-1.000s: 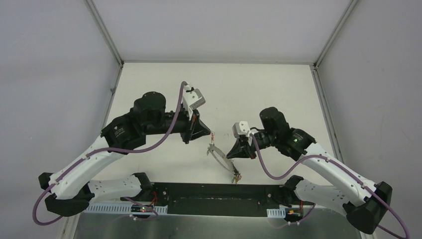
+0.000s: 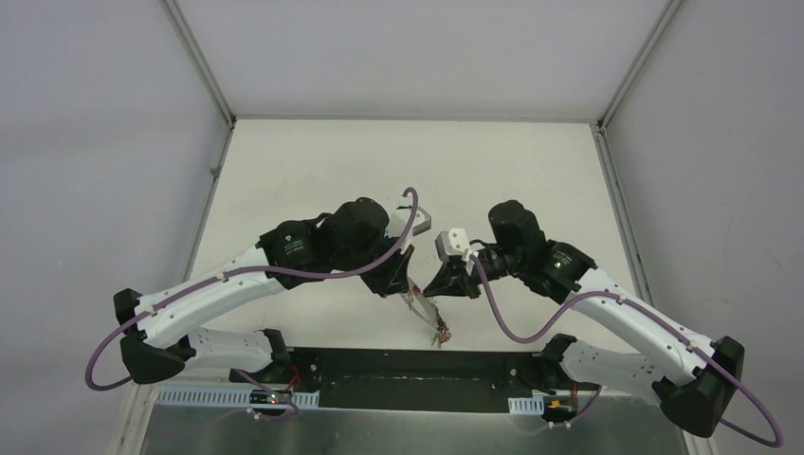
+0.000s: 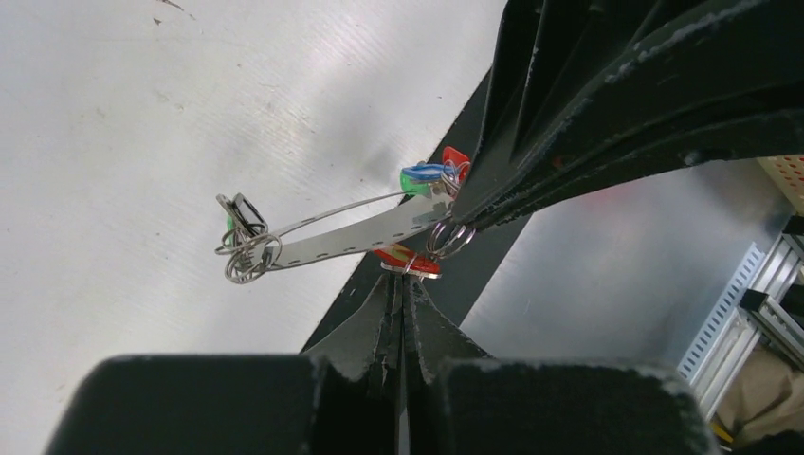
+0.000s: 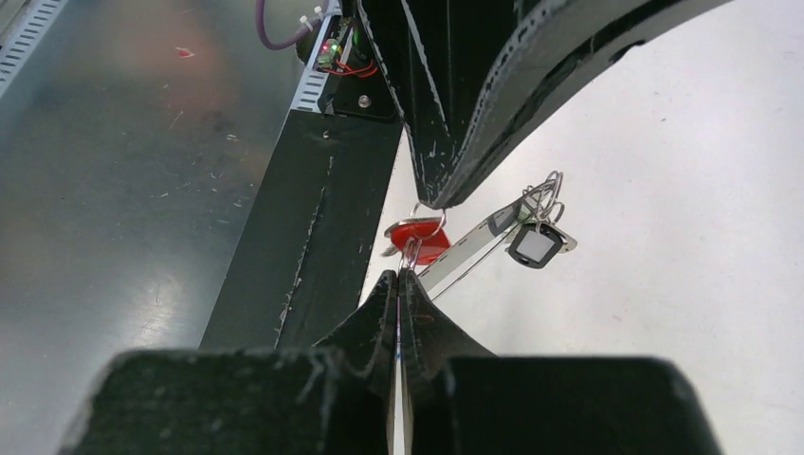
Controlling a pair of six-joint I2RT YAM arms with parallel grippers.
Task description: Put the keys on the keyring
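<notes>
A metal strip [image 2: 425, 308] [image 3: 351, 237] [image 4: 469, 246] hangs between the grippers with wire rings and tagged keys at its ends. My left gripper is shut at a red key tag [image 3: 417, 266] with a small ring; whether it grips it is unclear. My right gripper is shut at a thin ring just below a red tag [image 4: 427, 242], beside the strip. A black-framed tag hangs at the strip's far end; blue and green tags [image 3: 422, 178] show in the left wrist view.
The white board [image 2: 408, 161] is clear behind the arms. A dark rail [image 2: 408, 379] runs along the front edge, with wiring at the arm bases. Walls stand on both sides.
My left gripper has moved right and toward the front, turning downward, close to the right gripper. The right gripper and strip have shifted slightly left.
</notes>
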